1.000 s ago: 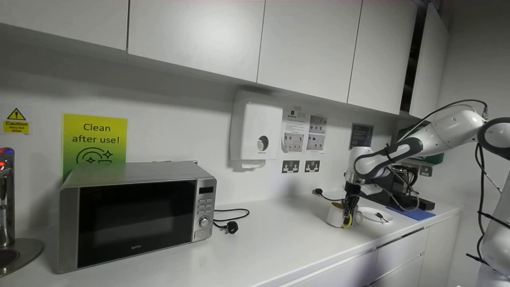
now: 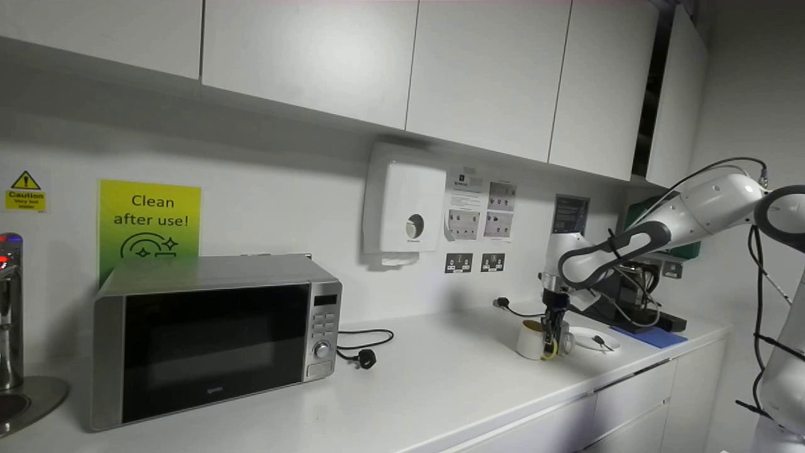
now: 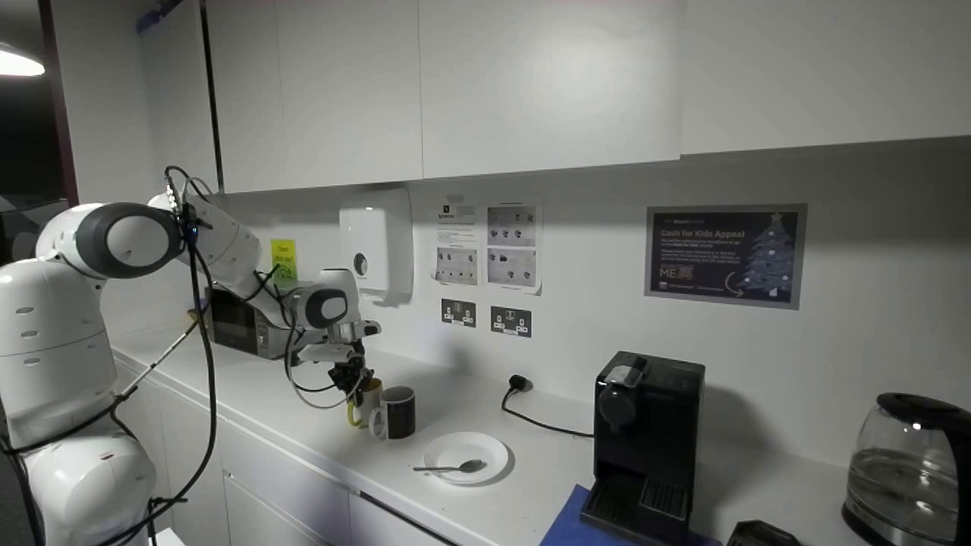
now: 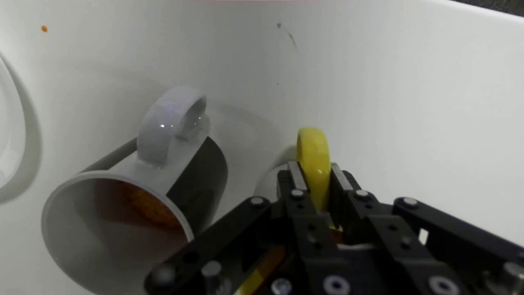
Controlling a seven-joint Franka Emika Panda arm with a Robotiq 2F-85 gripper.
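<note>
A mug (image 2: pixel 530 340), white outside and yellow within, stands on the counter, its yellow handle (image 4: pixel 314 159) turned toward the front edge. My gripper is shut on that handle, one finger on each side of it. In the wrist view the arm's dark fingers (image 4: pixel 341 179) hide most of this mug. Close beside it stands a second mug (image 3: pixel 398 412), dark with a white handle. Reddish-brown residue or liquid shows inside it in the wrist view.
A white plate (image 3: pixel 443 449) with a spoon (image 3: pixel 471 465) lies right of the dark mug in exterior view 2. Beyond it is a black coffee machine (image 3: pixel 648 428). The counter (image 2: pixel 445 377) between the mugs and the microwave (image 2: pixel 215 343) is mostly clear.
In exterior view 1 the gripper and wrist have shifted and tilted slightly. The held mug has turned or moved only very little.
</note>
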